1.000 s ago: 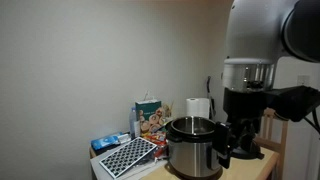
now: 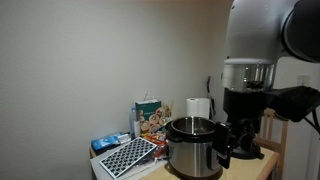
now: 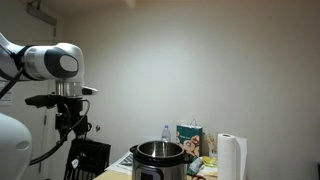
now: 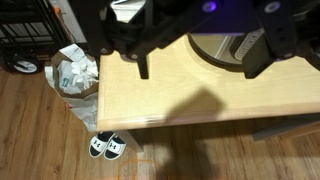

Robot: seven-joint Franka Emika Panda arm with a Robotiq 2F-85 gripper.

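My gripper is open over the wooden table point(image 4: 185, 105), with a wide gap between its dark fingers. No object is held there. A round silver pot point(image 2: 194, 150) with a dark rim stands upright on the table in exterior view 1. In the wrist view, part of the pot point(image 4: 208, 48) shows beyond the gap, partly covered by the gripper body. Exterior view 2 has the gripper point(image 3: 73, 118) to the left of the pot point(image 3: 160, 160), apart from it and higher up.
Behind the pot are a paper towel roll point(image 3: 231, 158), a patterned bag point(image 2: 151, 116) and a bottle point(image 3: 166, 133). A perforated tray point(image 2: 128, 157) lies to its left in exterior view 1. Bare tabletop runs along the table's edge; a waste bag point(image 4: 77, 75) is on the floor.
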